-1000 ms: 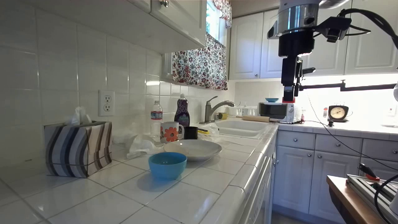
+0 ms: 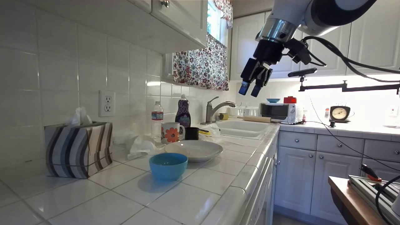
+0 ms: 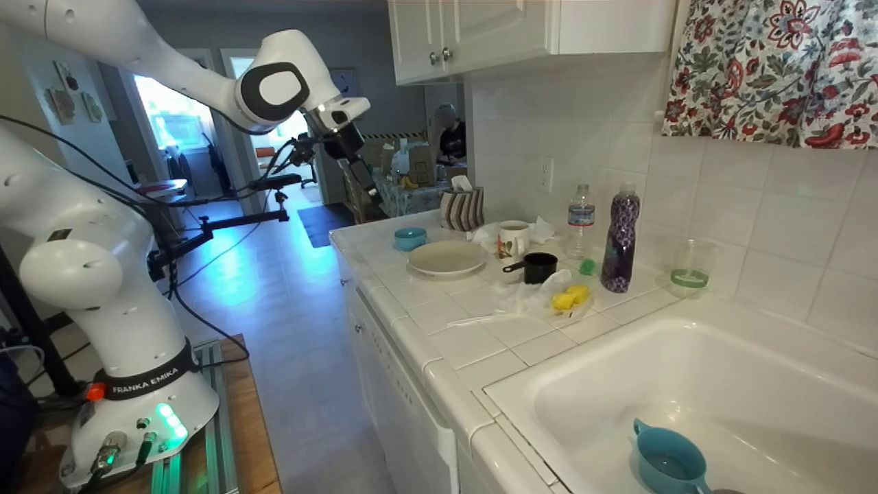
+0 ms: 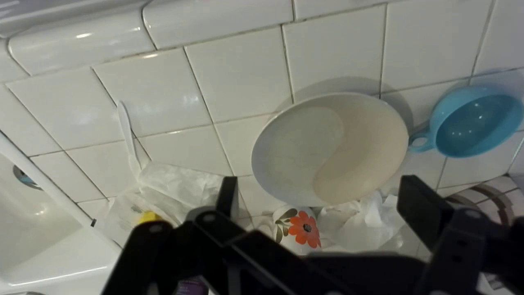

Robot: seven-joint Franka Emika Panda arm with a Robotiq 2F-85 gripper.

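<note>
My gripper [image 2: 250, 90] hangs open in the air, high above the counter, with nothing between its fingers. Below it in the wrist view lies a white oval plate [image 4: 294, 147], empty apart from a shadow across it. A blue bowl [image 4: 484, 123] with a small handle sits beside the plate; in exterior view 1 the same blue bowl [image 2: 168, 167] stands upright nearer the camera. The white mug [image 4: 298, 231] with an orange flower is partly covered by my fingers in the wrist view. A small black pot [image 3: 539, 267] stands close to the mug, hidden from the wrist view.
A striped tissue box [image 2: 80, 150] stands against the wall. Behind the plate are a water bottle [image 3: 580, 222] and a purple soap bottle [image 3: 621, 239]. The sink [image 3: 675, 362] holds a blue cup [image 3: 671, 457]. Counter tiles along the front edge are bare.
In exterior view 1 my arm has swung left and tilted, so the gripper now points down and left instead of straight down. The things on the counter have not moved.
</note>
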